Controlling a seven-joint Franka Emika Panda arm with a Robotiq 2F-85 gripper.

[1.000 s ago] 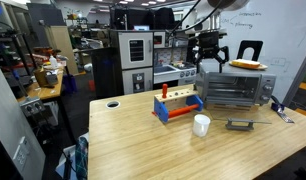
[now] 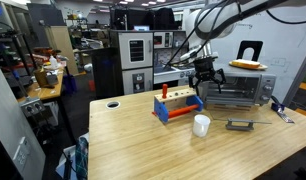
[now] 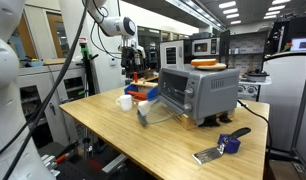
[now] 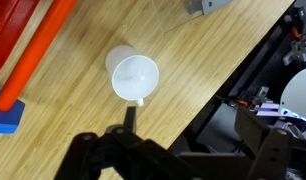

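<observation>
A white mug [image 2: 201, 125] stands upright on the wooden table, and in the wrist view the mug [image 4: 135, 75] shows its open top with the handle toward the gripper. My gripper [image 2: 207, 80] hangs above the table in front of the toaster oven, higher than the mug and apart from it. Its two dark fingers stand wide apart along the lower edge of the wrist view, with nothing between them. In exterior view 2 the mug [image 3: 125, 102] is near the table's far part.
Behind the mug lies a blue and red rack-like object [image 2: 178, 104]. A silver toaster oven [image 2: 233, 88] with an orange-brown item [image 2: 248, 64] on top stands at the back right. A flat metal tray [image 2: 240, 125] lies right of the mug. The table's left front is clear.
My gripper has come down from above the toaster oven's top to in front of it, shifting slightly left. The mug and other objects have stayed put.
</observation>
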